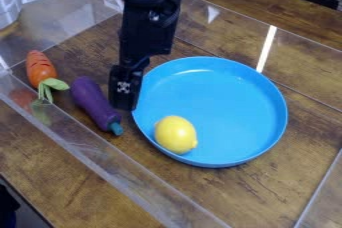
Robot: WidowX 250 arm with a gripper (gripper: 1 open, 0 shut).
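Note:
My black gripper [128, 80] hangs from the top centre, its fingers open and low, just above and right of a purple eggplant [94, 102], near the left rim of a blue plate [214, 97]. A yellow lemon [175, 133] lies on the lower left part of the plate. An orange carrot [42, 70] with green leaves lies at the left. Whether the fingertips touch anything is hard to tell.
A clear low wall [134, 182] runs along the front and around the workspace. The wooden table [267, 187] is bare to the right of the plate and behind it.

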